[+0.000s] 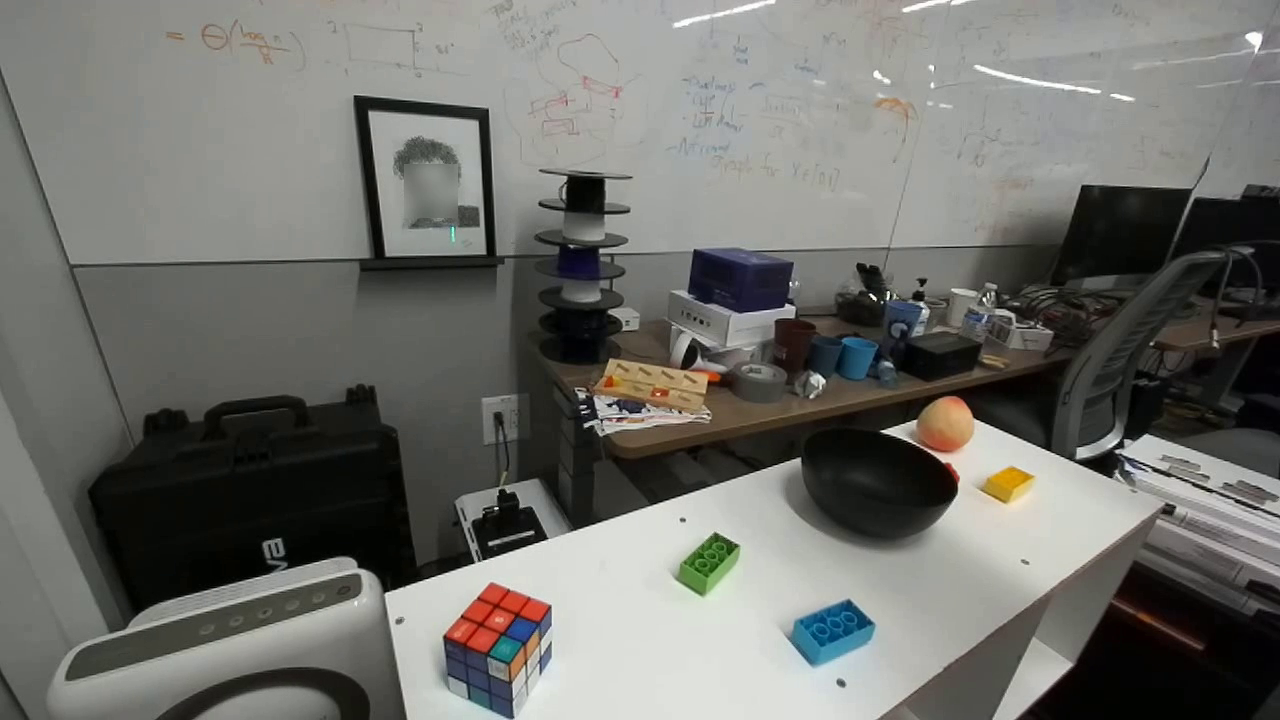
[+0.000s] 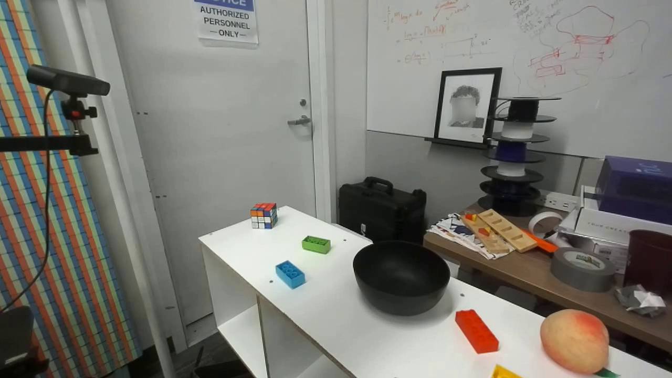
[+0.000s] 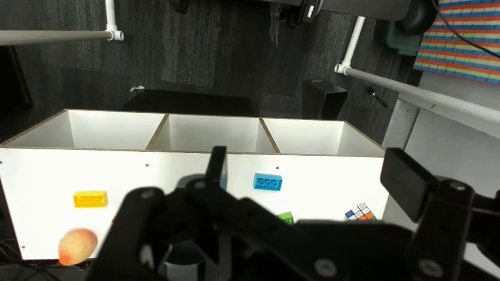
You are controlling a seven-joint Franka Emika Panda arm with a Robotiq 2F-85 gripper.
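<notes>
Only in the wrist view does my gripper appear, open, its fingers wide apart with nothing held. It is above the white tabletop (image 1: pixel 624 636). Between the fingers, farther down, a blue brick (image 3: pixel 267 182) shows on the table. A green brick (image 1: pixel 709 563) and a Rubik's cube (image 1: pixel 499 649) lie nearby. The black bowl (image 2: pixel 401 280) stands on the table and looks empty as far as its inside shows. Beyond it are a red brick (image 2: pixel 476 331), a yellow brick (image 1: pixel 1008 484) and a peach (image 1: pixel 945 424). In the wrist view the gripper body hides the bowl's spot.
Open shelf compartments (image 3: pixel 213 133) run under the table's edge. A brown desk (image 1: pixel 708 422) with boxes, cups and tape stands behind. White poles (image 3: pixel 417 93) rise near the table in the wrist view. Bare table lies between the blue brick and the bowl.
</notes>
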